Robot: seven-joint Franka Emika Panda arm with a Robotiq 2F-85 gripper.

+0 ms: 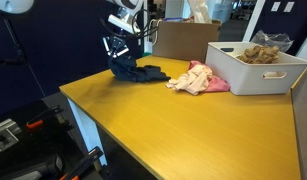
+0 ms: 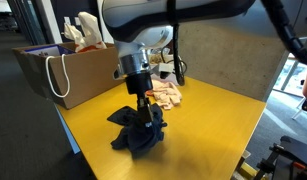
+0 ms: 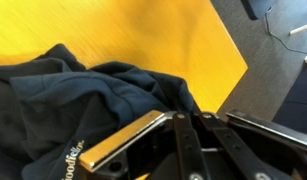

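A dark navy cloth lies bunched on the yellow table, one end drawn up to my gripper. In exterior view 2 the gripper points down and is shut on a raised fold of the cloth. The wrist view has the cloth running from the left, lettering on it, up between the fingers of the gripper. A pale pink cloth rests on the table to the right of the navy one, apart from the gripper.
A white bin with brown contents stands at the table's back right. A cardboard box is behind the cloths. The front and right of the yellow table are otherwise clear.
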